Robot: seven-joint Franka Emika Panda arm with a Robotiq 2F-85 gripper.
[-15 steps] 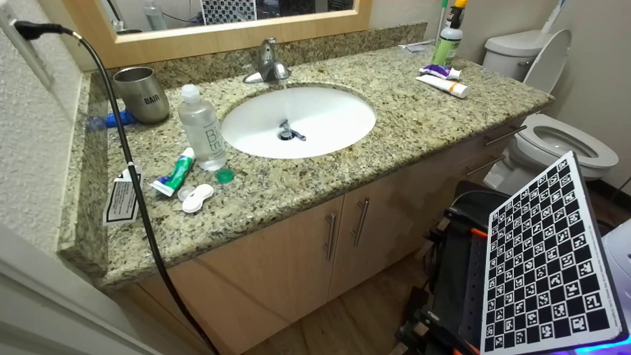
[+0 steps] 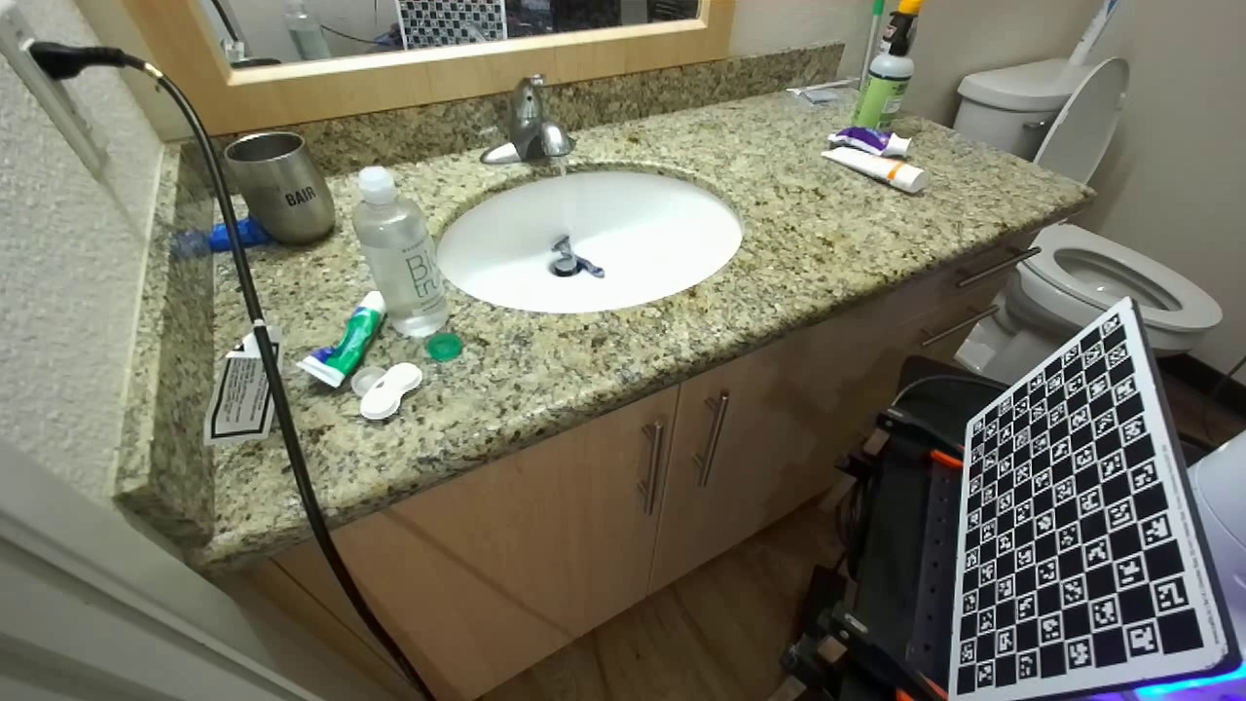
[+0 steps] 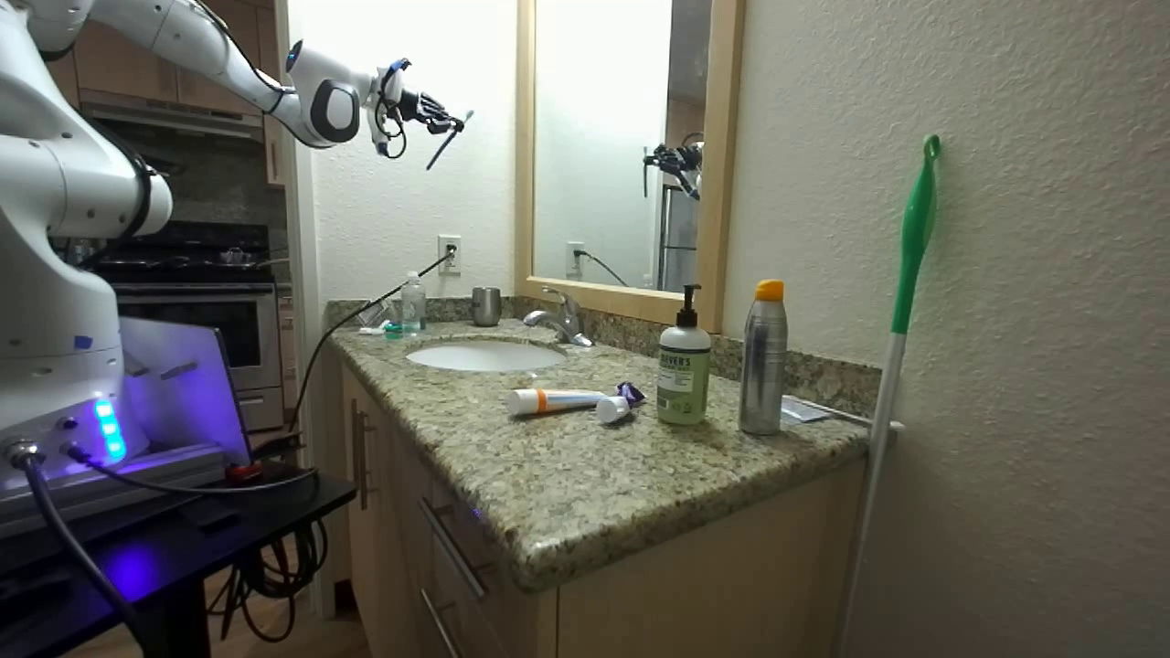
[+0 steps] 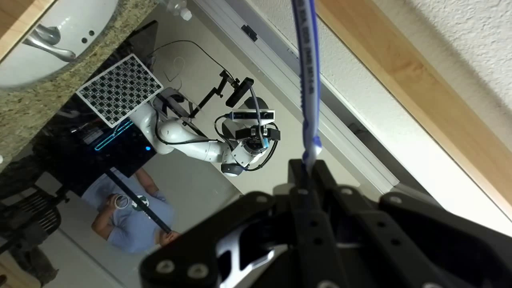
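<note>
In the wrist view a long, thin blue-and-white stick (image 4: pixel 309 72), printed with small lettering and possibly a toothbrush, rises from between the fingertips. My gripper is shut on its lower end. From the side, in exterior view 2, the gripper (image 3: pixel 456 124) is high above the far part of the counter, in front of the mirror (image 3: pixel 603 143), with the slim stick (image 3: pixel 441 152) slanting across its tips. Exterior view 1 shows neither arm nor gripper. Far below are the white sink (image 2: pixel 654 234) and the faucet (image 2: pixel 531 129).
Left of the sink stand a metal cup (image 2: pixel 280 193) and a clear bottle (image 2: pixel 403 257), with a green tube (image 2: pixel 350 339) and lens case (image 2: pixel 390 390) nearby. A small razor-like object (image 2: pixel 574 259) lies in the basin. A black cable (image 2: pixel 222 234) crosses the counter's left end.
</note>
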